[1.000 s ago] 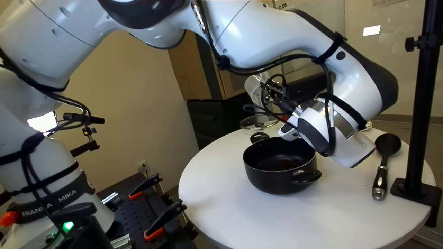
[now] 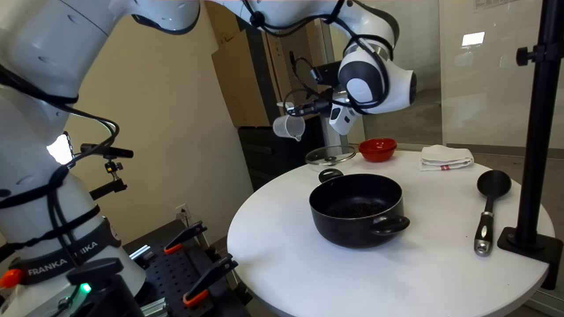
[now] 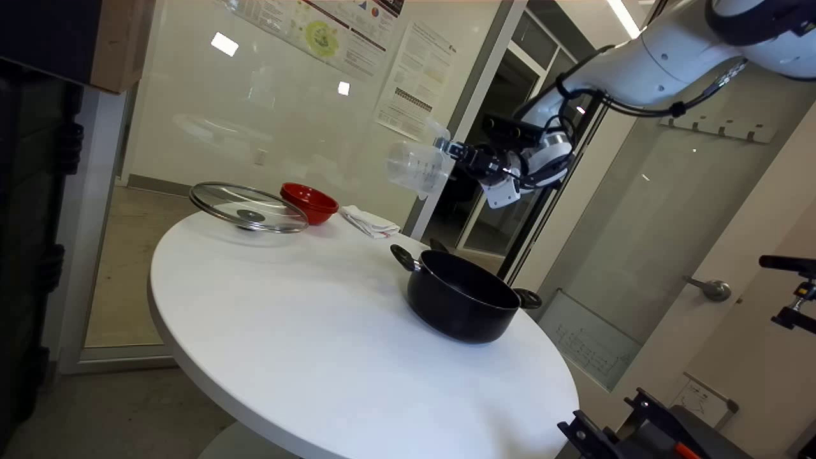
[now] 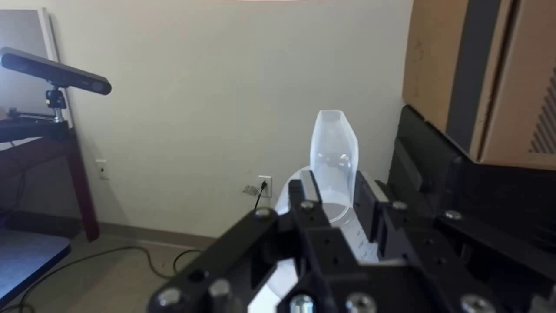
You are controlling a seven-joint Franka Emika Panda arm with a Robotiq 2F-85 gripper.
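Observation:
High over the far left part of the table, my gripper [image 2: 290, 112] is shut on a clear plastic measuring cup [image 2: 289, 127]. In exterior view 2 the cup [image 3: 419, 167] hangs in the air above table height, well clear of everything. The wrist view shows the clear cup [image 4: 334, 156] beyond my fingers [image 4: 311, 187], its handle hidden between them. On the table stands a black pot [image 2: 359, 232], uncovered, with some small dark reddish pieces [image 2: 359, 209] on its bottom. Its glass lid [image 2: 331, 155] lies near the table's far left edge.
Red bowls [image 2: 378, 150] and a folded white towel [image 2: 447, 158] sit at the far edge. A black ladle [image 2: 490, 211] lies at right, beside a black post [image 2: 530, 158]. The round table's [image 2: 296, 264] front is bare.
My arm has drawn up and away from above the pot, carrying the cup left. The cup was tilted higher before and now hangs more level. Pot and lid have stayed in place.

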